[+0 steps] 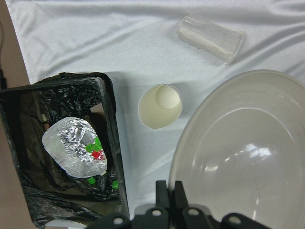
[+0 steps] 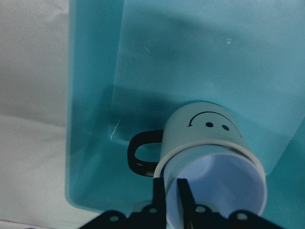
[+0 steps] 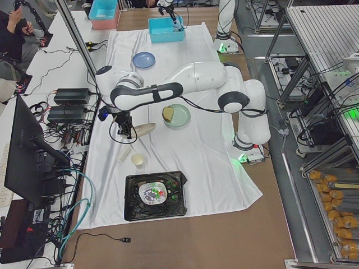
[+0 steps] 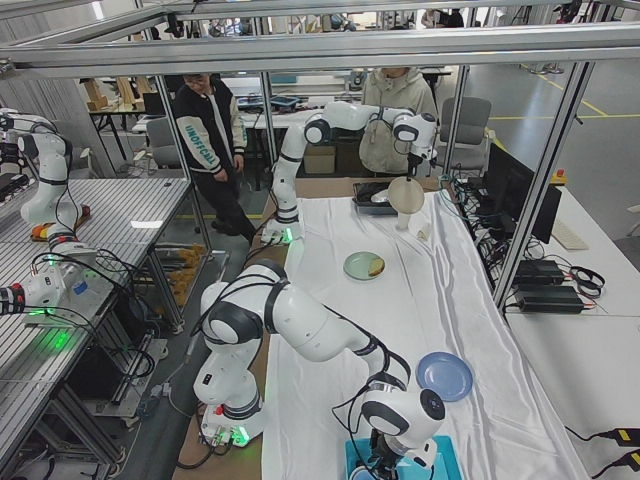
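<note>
My left gripper is shut on the rim of a cream plate (image 1: 243, 157), held above the cloth beside a cream cup (image 1: 159, 106) and a clear block-like item (image 1: 209, 37). A black-lined bin (image 1: 57, 195) holds a crumpled foil piece (image 1: 74, 145). My right gripper is in the teal box (image 2: 90, 57), at the rim of a blue cup (image 2: 219, 186) nested in a smiley mug (image 2: 195, 129); its two fingers straddle the rims, and their grip is unclear.
A green plate (image 3: 180, 117) with a yellow item (image 3: 168, 114) sits mid-cloth, partly near my left arm. A blue plate (image 3: 143, 60) lies farther back. Monitor and cables line the left side.
</note>
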